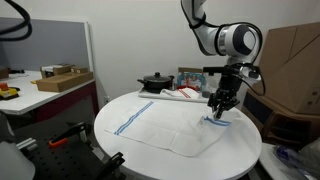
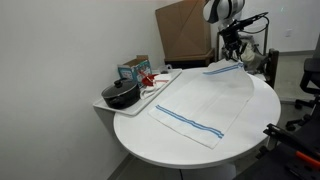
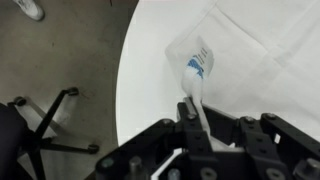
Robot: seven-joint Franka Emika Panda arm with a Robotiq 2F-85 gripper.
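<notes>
A white cloth with blue stripes (image 1: 160,128) lies spread over the round white table (image 2: 143,145). Its far end is lifted and bunched, and my gripper (image 1: 216,112) is shut on that part. In the wrist view the pinched cloth (image 3: 193,70) rises in a narrow fold between the fingers, with a bit of blue stripe showing. The gripper (image 2: 236,58) hangs low over the table near its edge in the second exterior view. The end with the stripes away from the gripper lies flat.
A black pot (image 2: 121,94) and a white tray (image 2: 150,91) with small items stand along one side of the table. Boxes (image 1: 62,78) are stacked farther off. A black office chair (image 3: 45,130) stands on the floor beside the table.
</notes>
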